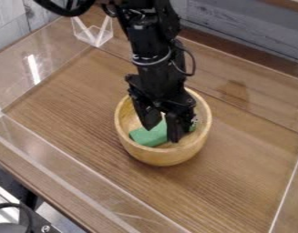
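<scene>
A round tan bowl (162,157) sits on the wooden table. Inside it lies a green object (149,135), partly covered by my black gripper (162,127), which reaches down into the bowl from above. Whether its fingers are apart or closed on the green object is hard to make out.
Bare wooden table (66,118) surrounds the bowl on the left and right. A clear plastic object (93,27) stands at the back left. A cable (24,207) shows at the lower left beyond the table edge.
</scene>
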